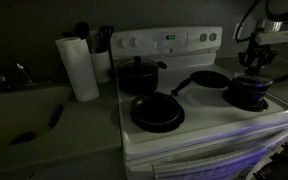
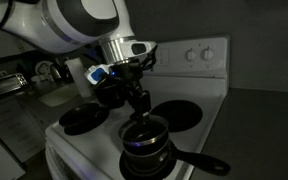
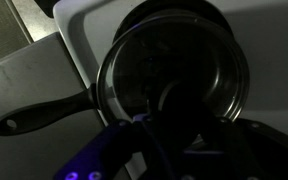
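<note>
A dark saucepan [image 2: 147,160] stands over the front burner at the right of the stove, its long black handle [image 2: 206,163] pointing toward the counter. On top of it, a round lid [image 2: 144,128] with a shiny rim shows in exterior view 2. My gripper [image 2: 139,103] points down at the lid's middle and appears shut on its knob, which is hidden by the fingers. In the wrist view the lid [image 3: 134,65] looks glassy and fills the centre, while the dark gripper covers part of it. Darkness hides the exact contact.
A black skillet [image 1: 157,112] occupies the front left burner, and a lidded black pot [image 1: 138,75] stands behind it. Paper towels [image 1: 78,70] stand on the left counter beside the sink.
</note>
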